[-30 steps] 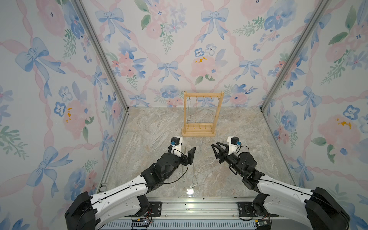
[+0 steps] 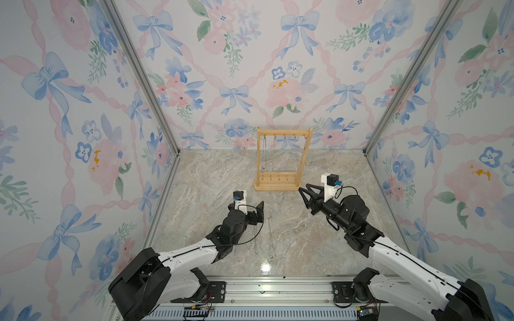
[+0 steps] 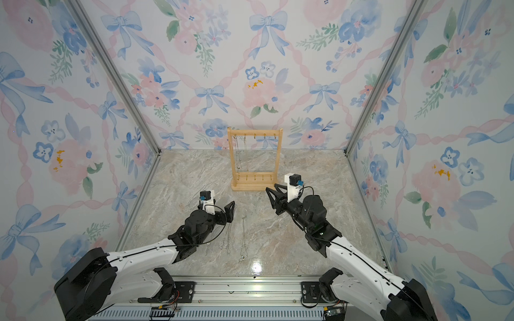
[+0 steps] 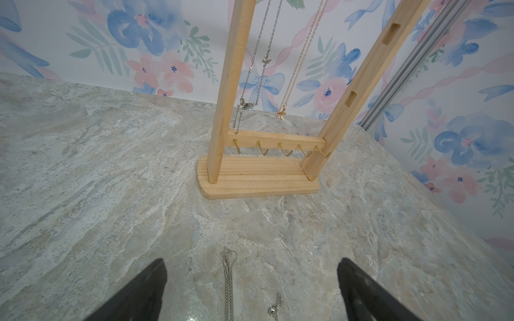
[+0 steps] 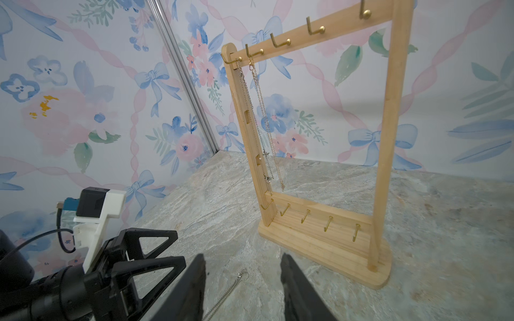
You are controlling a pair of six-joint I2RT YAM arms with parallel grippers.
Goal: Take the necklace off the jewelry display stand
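A wooden jewelry stand [image 2: 278, 186] with brass hooks stands at the back middle. Necklace chains hang from its left hooks, one with silver pendants [image 4: 246, 105], another with a gold pendant [image 4: 281, 114]. More chains [image 4: 228, 278] lie on the table before the stand. My left gripper is open and empty, low in front of the stand's left side. My right gripper is open and empty, nearer the stand's right side, facing it.
The marble table [image 2: 208, 171] is clear on both sides of the stand. Floral walls enclose the back and sides.
My right arm has risen and moved forward toward the stand. My left gripper has shifted, now sitting a little further left than about a second ago. The stand has not moved.
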